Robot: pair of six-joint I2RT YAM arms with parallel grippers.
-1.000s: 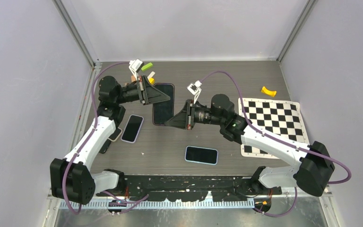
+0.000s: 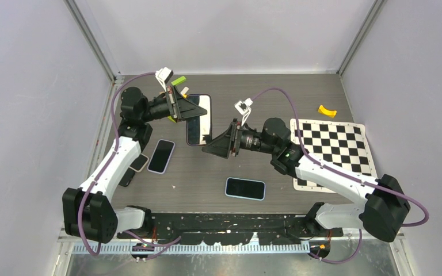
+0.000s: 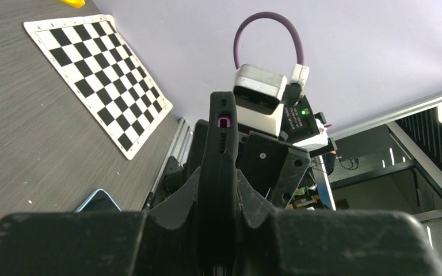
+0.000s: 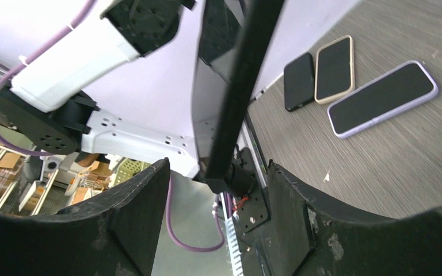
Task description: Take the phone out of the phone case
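A dark phone in its black case is held up above the table, white glare across the right of its screen. My left gripper is shut on its upper half. From the left wrist, the black case shows edge-on, a finger against each side. Near the phone's lower right corner my right gripper stands open. The right wrist view has the case edge reaching down between its spread fingertips, with gaps at both sides. Phone and case look joined; no separation shows.
A blue-edged phone lies at the front middle. A lilac-edged phone and two smaller phones lie at left. A checkered board and a yellow piece are at right. Bare table surrounds the middle.
The phone has shifted up a little in the top view and tilted, so its screen now catches white glare. My right gripper's fingers have spread; the left still holds the phone.
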